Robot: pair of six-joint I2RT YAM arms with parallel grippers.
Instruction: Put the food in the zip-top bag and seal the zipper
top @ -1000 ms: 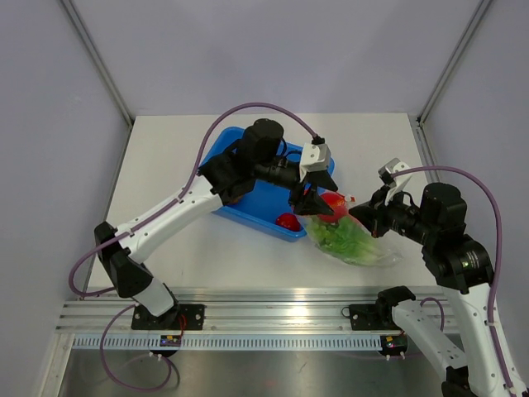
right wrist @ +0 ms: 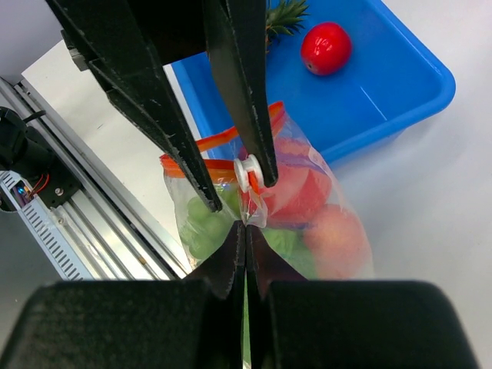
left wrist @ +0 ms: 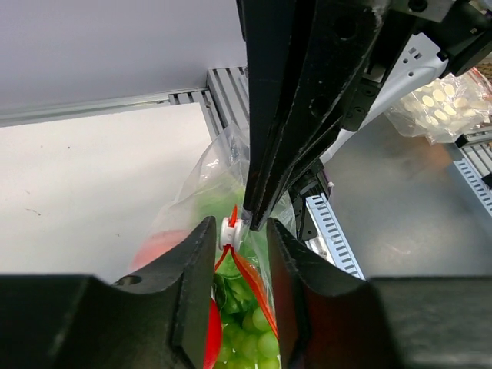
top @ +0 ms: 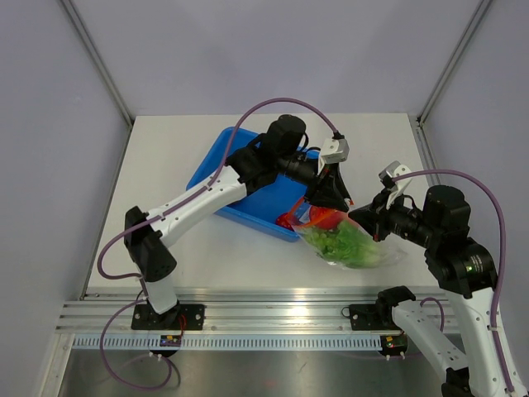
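The clear zip bag (top: 347,248) holds green and red food, with an orange zipper strip and a white slider (left wrist: 230,234). My left gripper straddles the slider, its fingers parted, seen at the bottom of the left wrist view and at the top of the right wrist view. My right gripper is shut on the bag's edge just below the slider, with gathered clear plastic at its tips. The bag's lower part is mostly behind that gripper in the right wrist view.
A blue tub (right wrist: 400,61) holds a red tomato (right wrist: 327,48) and a pineapple top (right wrist: 286,18) behind the bag. Bare white table (top: 157,165) lies left and right of the tub. Metal rails (top: 264,298) run along the front edge.
My left arm has moved right, bringing its gripper onto the bag's zipper beside my right gripper. My right arm has barely moved.
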